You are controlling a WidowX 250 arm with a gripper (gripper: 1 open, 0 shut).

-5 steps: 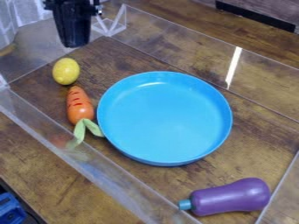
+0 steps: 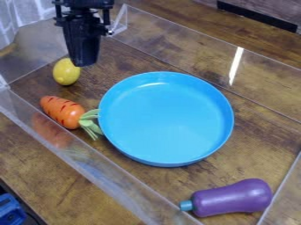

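My dark gripper (image 2: 83,54) hangs at the top left, above and just right of a yellow lemon (image 2: 66,72); it looks shut, with nothing visible between its fingers. An orange toy carrot (image 2: 62,110) with pale green leaves lies below the lemon, its leaves against the left edge of a blue round plate (image 2: 165,118). A purple toy eggplant (image 2: 231,198) lies at the bottom right.
Clear plastic walls enclose the wooden work area, with an edge running diagonally along the lower left (image 2: 112,176). The wood right of and above the plate is mostly clear. A blue object sits outside at the bottom left corner.
The carrot has turned and shifted left, its tip now pointing up-left. My gripper has come slightly right and down compared with a second ago.
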